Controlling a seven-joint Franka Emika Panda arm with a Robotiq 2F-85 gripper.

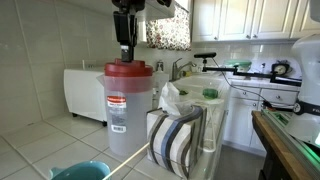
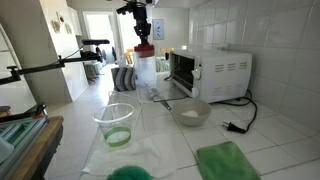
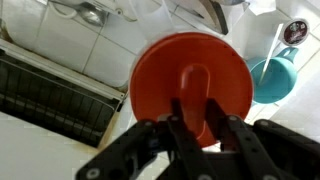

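A tall clear container stands on the tiled counter, with a round red lid at its top. My gripper points straight down at the lid's middle. The wrist view looks down on the red lid, where a raised grip runs between my fingers; the fingers are shut on that grip. From the far side, exterior view 2 has the lid over the container, with my gripper above. Whether the lid is clear of the rim is hard to tell.
Close beside the container is a striped tissue box. A teal mug sits in front. A white toaster oven, a pale bowl and a clear tub stand elsewhere on the counter.
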